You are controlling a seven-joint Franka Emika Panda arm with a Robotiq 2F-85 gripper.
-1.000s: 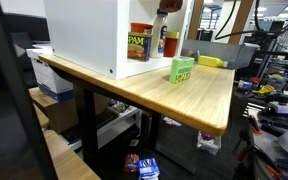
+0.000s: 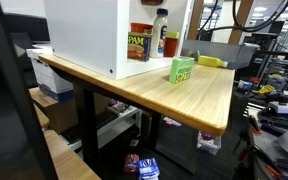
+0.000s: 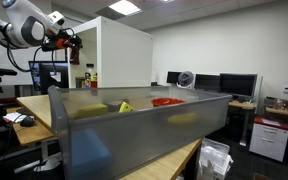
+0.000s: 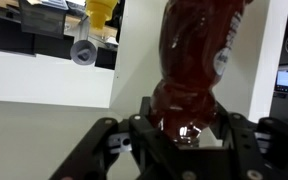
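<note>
A dark red-brown bottle (image 4: pixel 194 60) fills the upper middle of the wrist view. My gripper is shut on it, with the black fingers (image 4: pixel 134 130) on either side of its near end. High at the left of the second exterior view, the gripper (image 3: pixel 70 40) is seen beside the tall white shelf unit, with the bottle (image 3: pixel 75 56) hanging below. From the first exterior view the gripper is out of frame; only a bit of reddish brown shows at the top edge.
A Spam can (image 2: pixel 139 46), a white bottle (image 2: pixel 159 30) and a yellow-lidded red jar (image 2: pixel 171 45) stand in the white shelf unit (image 2: pixel 89 30). A green box (image 2: pixel 181 69) and a yellow bottle (image 2: pixel 212 62) are on the wooden table (image 2: pixel 199 100). A grey bin (image 3: pixel 134 130) sits nearby.
A second ago the dark red object hung at the top, by the white bottle. The table items have not moved.
</note>
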